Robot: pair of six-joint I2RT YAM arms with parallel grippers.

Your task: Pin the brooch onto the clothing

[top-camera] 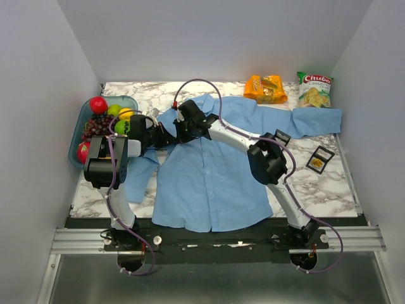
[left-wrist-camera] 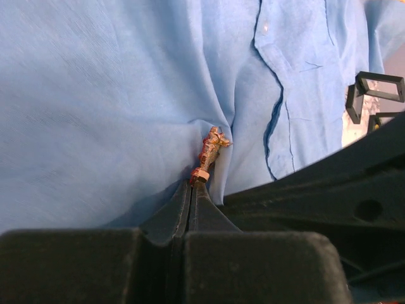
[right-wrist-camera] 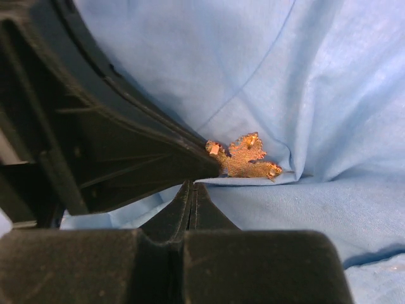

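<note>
The golden, leaf-shaped brooch (left-wrist-camera: 211, 152) sits at the fingertips of my left gripper, which is shut on its near end. In the right wrist view, the brooch (right-wrist-camera: 245, 158) lies against a raised fold of the light blue shirt (top-camera: 212, 183); whether its pin goes through the cloth is hidden. My right gripper is shut, its tips touching the edge of that fold just below the brooch, with nothing clearly showing between them. From above, both grippers meet near the shirt's upper left.
A bin (top-camera: 76, 136) of fruit stands at the left, close to the left arm. Two bags of snacks, an orange one (top-camera: 266, 88) and a green-and-white one (top-camera: 314, 90), are at the back right. A small black-framed box (top-camera: 320, 159) lies on the marble at right.
</note>
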